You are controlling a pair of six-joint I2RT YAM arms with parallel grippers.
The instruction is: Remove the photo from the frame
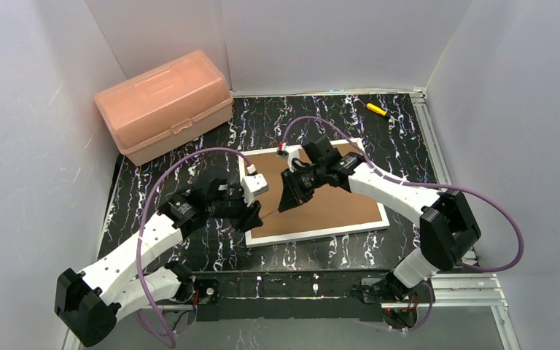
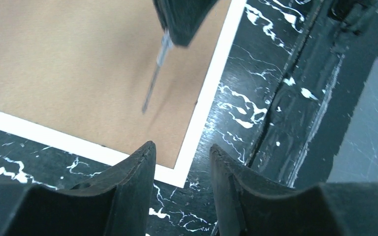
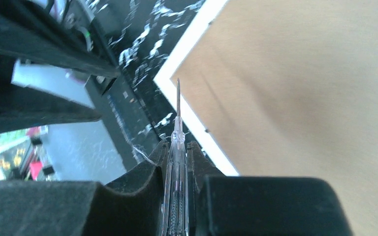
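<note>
The picture frame (image 1: 313, 234) lies face down on the table, a white border round a brown backing board (image 1: 335, 204). Any photo is hidden beneath that board. In the right wrist view my right gripper is shut on a thin tool (image 3: 178, 135) with a clear handle and a narrow metal shaft. Its tip points over the near left corner region of the frame. The left wrist view shows my left gripper open and empty near that same corner, with the tool's shaft (image 2: 153, 82) apart from its fingers.
A pink lidded box (image 1: 164, 109) stands at the back left. A yellow-handled tool (image 1: 376, 110) lies at the back right. The two grippers are close together over the frame's left side. Bare table (image 1: 401, 160) lies right of it.
</note>
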